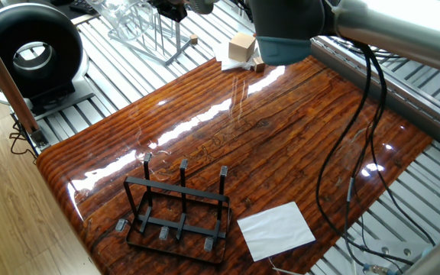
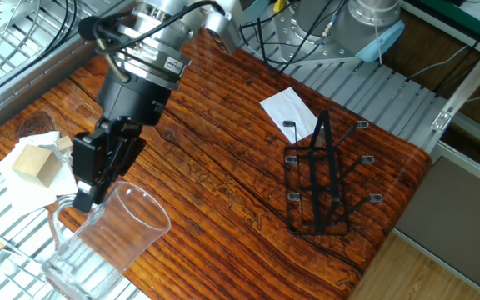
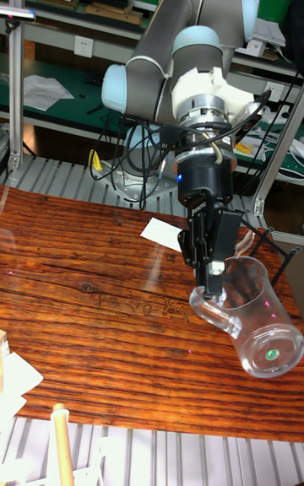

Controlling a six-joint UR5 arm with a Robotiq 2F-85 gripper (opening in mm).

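Note:
A clear glass mug hangs in the air, tilted on its side. Its handle is between the fingers of my black gripper, which is shut on it. In exterior view 3 the mug's base, with a small green spot, faces the camera. Exterior view 1 catches only part of the mug and of the gripper at its top edge. A black metal rack with several upright prongs stands on the wooden table, well apart from the mug.
White paper lies flat beside the rack. Wooden blocks rest on crumpled white paper at the table's edge. A wire rack stands beyond the table. The table's middle is clear. Loose black cables hang from the arm.

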